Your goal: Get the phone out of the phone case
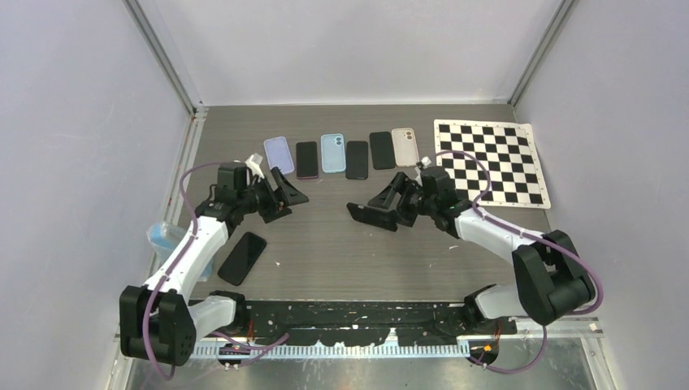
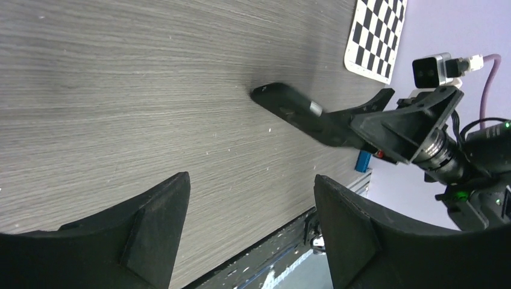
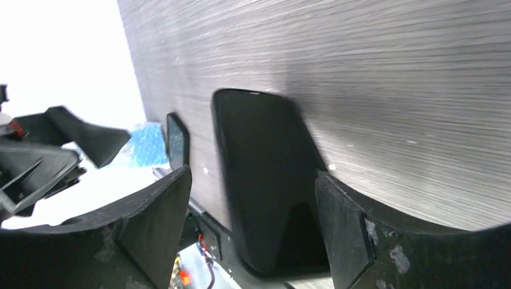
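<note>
A black phone, apparently cased [image 1: 369, 214], is tilted near the table's centre, dropping free from my right gripper's open fingers; in the right wrist view its dark body [image 3: 268, 180] fills much of the space between the fingers, and it looks blurred in the left wrist view [image 2: 289, 108]. My left gripper [image 1: 288, 199] is open above the left-centre of the table, nothing between its fingers, facing the falling phone. Whether phone and case are separate cannot be told.
A row of phones or cases [image 1: 333, 153] lies along the back. A checkerboard [image 1: 489, 162] is at back right, another black phone [image 1: 242, 258] at front left, beside a blue object [image 1: 165, 237]. The middle front is clear.
</note>
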